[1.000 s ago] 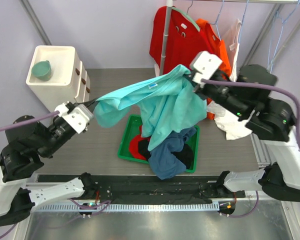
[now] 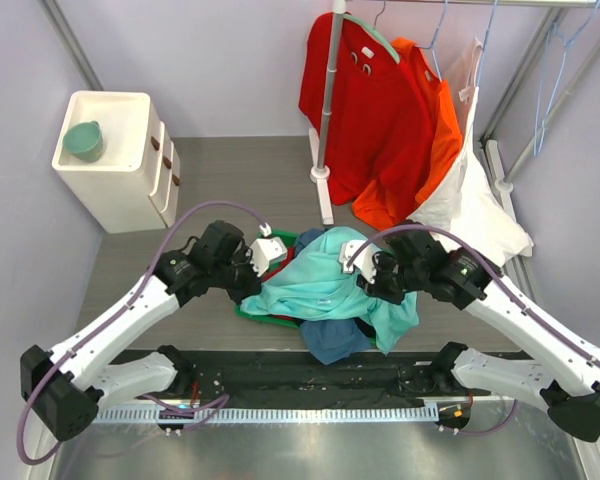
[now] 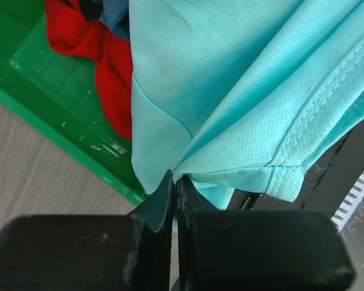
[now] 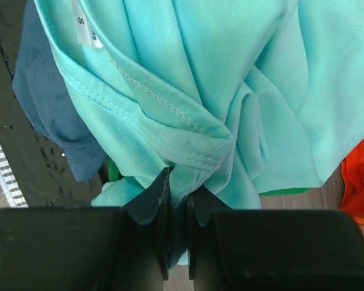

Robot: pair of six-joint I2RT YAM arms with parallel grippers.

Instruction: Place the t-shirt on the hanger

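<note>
The turquoise t-shirt (image 2: 315, 285) lies bunched over the green bin (image 3: 60, 139) and the dark blue cloth (image 4: 57, 115) in it. My left gripper is shut on a hem edge of the shirt, at the left of the pile. My right gripper is at the right part of the shirt with a fold of it between its fingers; how firmly it grips is unclear. A size label (image 4: 85, 30) shows on the shirt in the right wrist view. Red cloth (image 3: 109, 91) lies in the bin.
A rack at the back right holds red (image 2: 355, 100), orange and white garments, plus several empty blue hangers (image 2: 550, 70). A white drawer unit (image 2: 110, 180) with a green cup (image 2: 83, 142) stands at the back left. Floor left of the bin is clear.
Both arms have come down and inward, lowering the turquoise shirt from above the bin onto it, so it now covers most of the bin's contents.
</note>
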